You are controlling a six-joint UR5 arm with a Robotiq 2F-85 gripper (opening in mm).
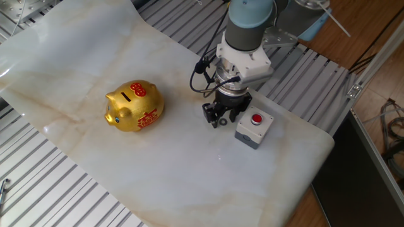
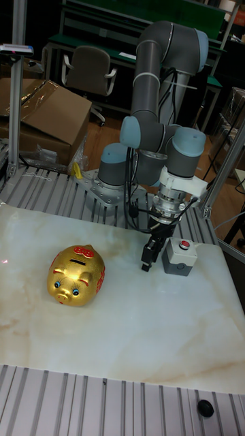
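Observation:
Just left of the button box, my black gripper points down over the sheet with its fingers apart. Between the fingertips, in exterior view 2, a small dark ring-like piece shows at the level of the sheet; nothing looks clamped. That piece is hidden in exterior view 3, where the gripper is seen from the side. A golden piggy bank with red markings and a slot on top stands to the left, well apart from the gripper.
The light grey box with a red button stands very close to the gripper's right side. A marbled sheet covers the slatted table, free in front of the piggy bank. A black round knob lies at the front edge.

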